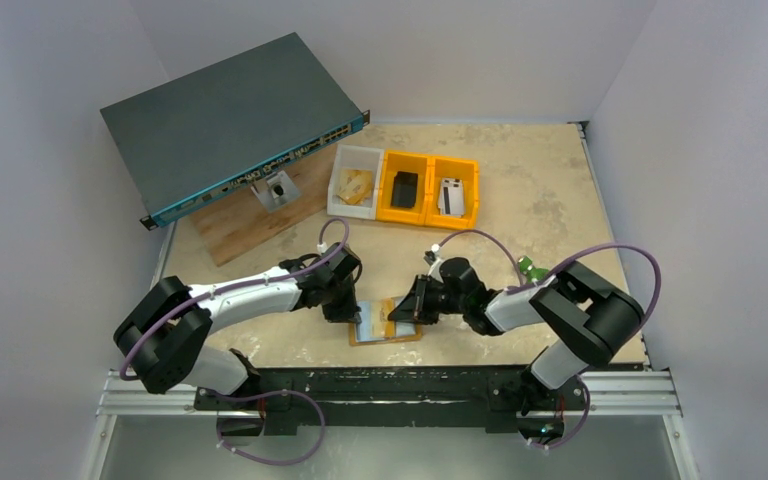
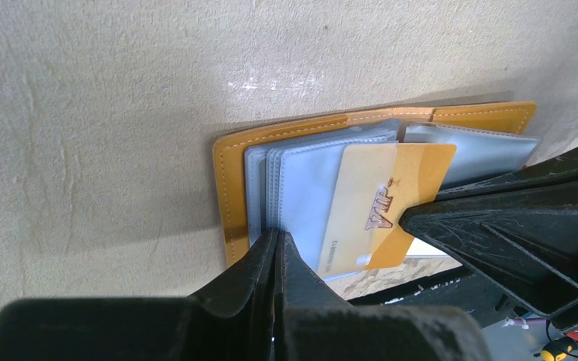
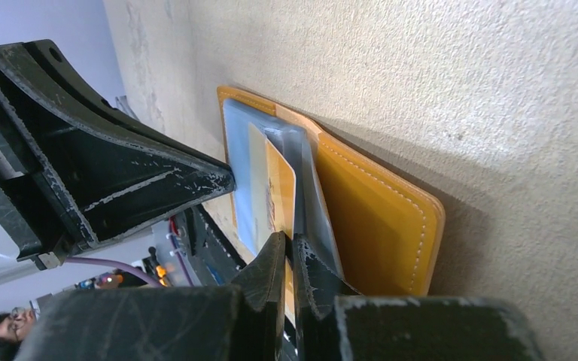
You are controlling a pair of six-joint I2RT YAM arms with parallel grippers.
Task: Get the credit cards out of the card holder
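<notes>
The card holder lies spread on the table, with a tan stitched border and pale blue sleeves. A cream-and-orange VIP card lies partly out on top of the sleeves. In the right wrist view, my right gripper is shut on this card at its orange end. My left gripper is shut at the sleeves' left edge, its tips touching the holder; whether a sleeve edge sits between them is hidden. Both grippers hide parts of the holder in the top view.
A white bin with a yellowish item and two orange bins, holding a black item and a white one, stand behind. A large dark rack unit overhangs the back left. Bare table lies at the back right.
</notes>
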